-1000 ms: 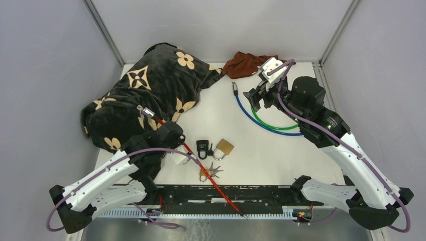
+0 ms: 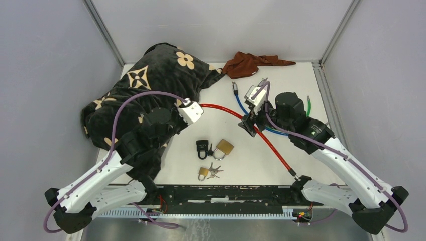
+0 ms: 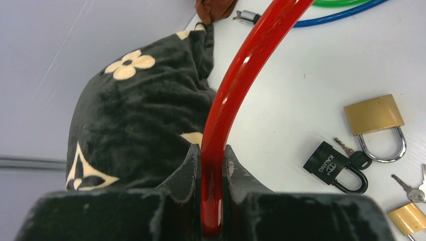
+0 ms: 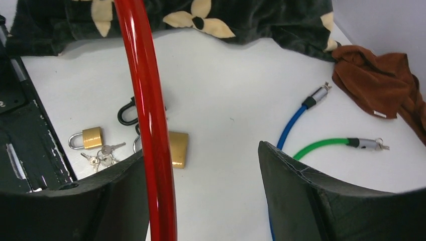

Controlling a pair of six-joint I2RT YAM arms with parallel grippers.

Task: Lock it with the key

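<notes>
My left gripper is shut on a red cable lock point(image 3: 241, 75), its tube rising between the fingers. In the top view the red cable arcs rightward past my right gripper down to a metal end point(image 2: 293, 173) near the front. The right gripper is part open, and the cable crosses in front of its left finger in the right wrist view; whether it lies between the fingers is unclear. A black padlock point(image 3: 326, 163) with a black-headed key point(image 3: 359, 159), a large brass padlock point(image 3: 374, 115), a small brass padlock point(image 3: 408, 219) and several keys point(image 3: 416, 194) lie on the table.
A dark patterned blanket point(image 2: 166, 75) covers the left side. A brown cloth point(image 2: 246, 65) lies at the back. Blue point(image 4: 291, 123) and green point(image 4: 321, 145) cable locks lie at the right. White table is bare around the middle.
The left gripper has moved back and right, carrying the red cable up off the front left. Its free end has swung right. The right gripper has moved in and forward to the cable.
</notes>
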